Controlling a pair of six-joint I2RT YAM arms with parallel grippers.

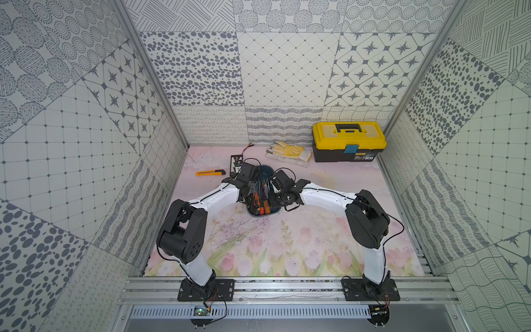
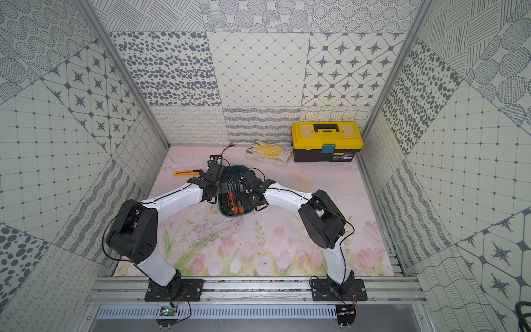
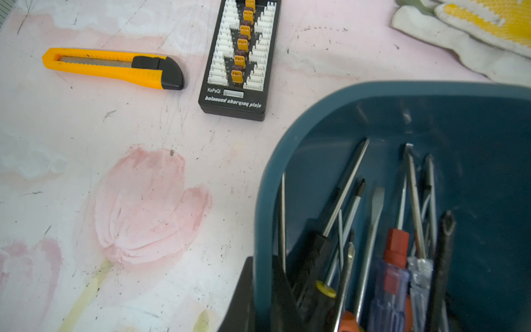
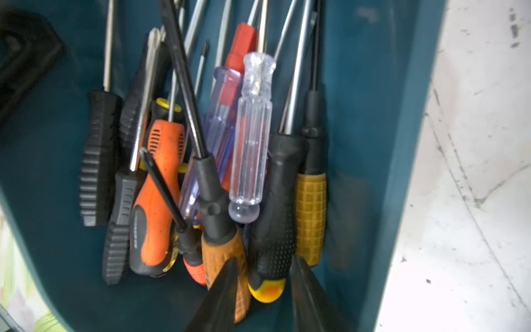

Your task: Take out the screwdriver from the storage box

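The dark teal storage box [image 3: 475,110] is full of screwdrivers lying lengthwise, handles toward the front. My left gripper is shut on its left rim, one finger on each side of the wall. Inside the box, my right gripper stands part open over the handle end of a black screwdriver with a yellow tip [image 4: 276,215]. Its fingers straddle that end; contact cannot be made out. An orange-handled screwdriver [image 4: 224,260] lies just left of this, and a clear-handled one [image 4: 251,149] rests on top of the pile.
A yellow utility knife [image 3: 110,66] and a black charging board [image 3: 235,102] lie left of the box. Behind are gloves on a clear case [image 1: 287,152] and a yellow-lidded toolbox [image 1: 348,138]. The table's front is clear.
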